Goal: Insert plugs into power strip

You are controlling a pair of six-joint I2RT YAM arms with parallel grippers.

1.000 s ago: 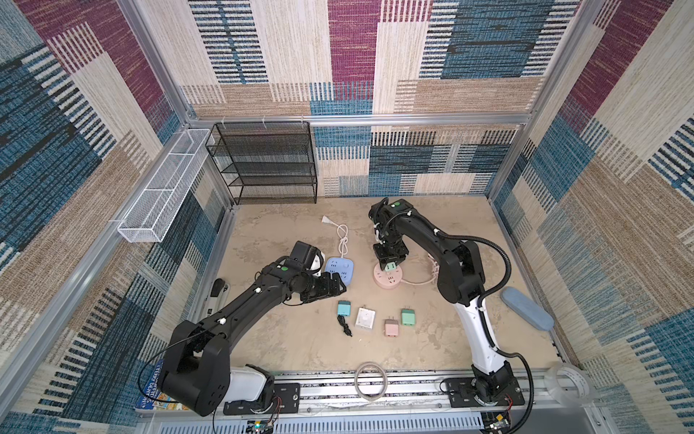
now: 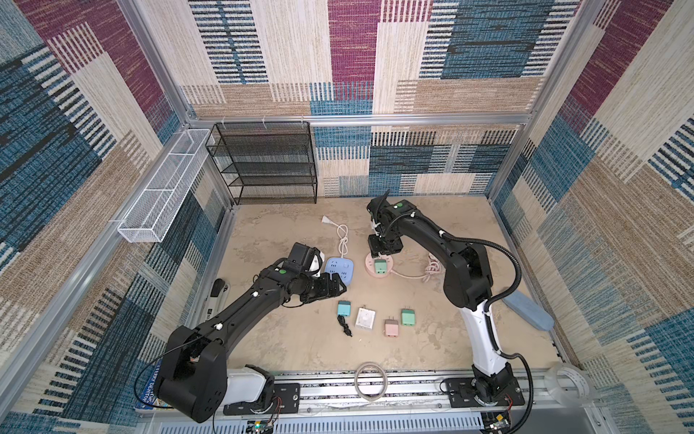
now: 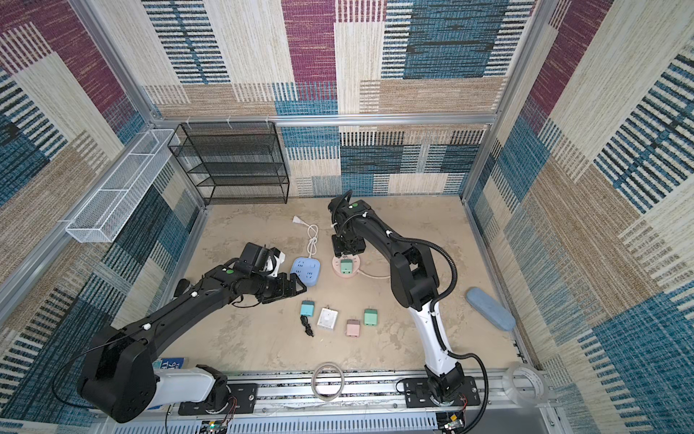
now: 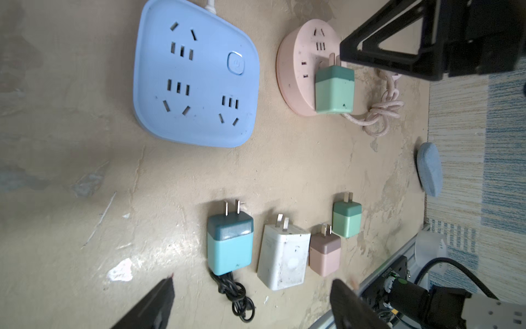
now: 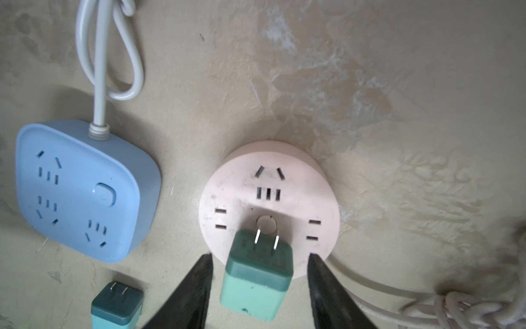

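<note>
A green plug (image 5: 256,271) lies on the round pink power strip (image 5: 268,181), prongs showing, out of the sockets. My right gripper is open around it in the right wrist view, its fingers apart from it. My left gripper hangs open beside the square blue power strip (image 4: 194,82), nothing between its fingers. In front on the table lie a teal plug (image 4: 230,246), a white plug (image 4: 282,257), a pink plug (image 4: 324,257) and a second green plug (image 4: 346,219).
A coiled pink cable (image 5: 460,304) lies right of the round strip, a white cable (image 5: 99,71) behind the blue one. A blue pouch (image 2: 527,309) is at the right edge. A black rack (image 2: 261,162) stands at the back left.
The round pink strip has shifted slightly left and back. The green plug on it now sits nearer the front, below the right gripper, which has moved slightly up and left.
</note>
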